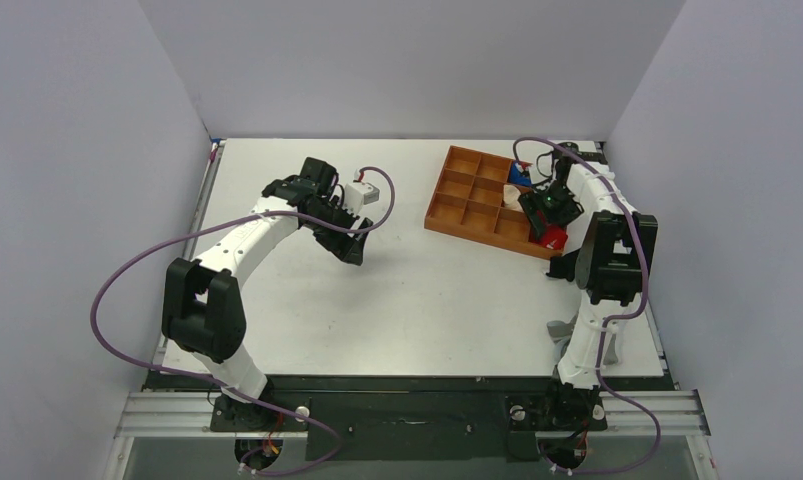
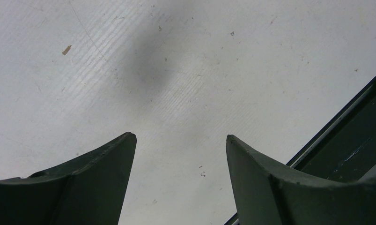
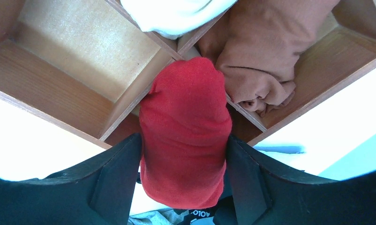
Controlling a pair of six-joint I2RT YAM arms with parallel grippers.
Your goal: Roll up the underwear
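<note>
A bundled red underwear (image 3: 183,126) sits at the edge compartment of the wooden divider box (image 1: 475,234), its near end bulging over the rim in the right wrist view. My right gripper is open, with one finger on each side of the red bundle; whether the pads touch it is hard to tell. Part of the red cloth (image 1: 554,239) shows from above beside the gripper. Well to the left, over bare table, my left gripper stands open with nothing between its fingers.
Neighbouring compartments hold brown cloth (image 3: 270,51) and white cloth (image 3: 176,11); others are empty. A blue item (image 1: 519,174) lies at the box's far side. Dark cloth (image 1: 563,266) and grey cloth (image 1: 560,330) lie near the right arm. The middle of the table is clear.
</note>
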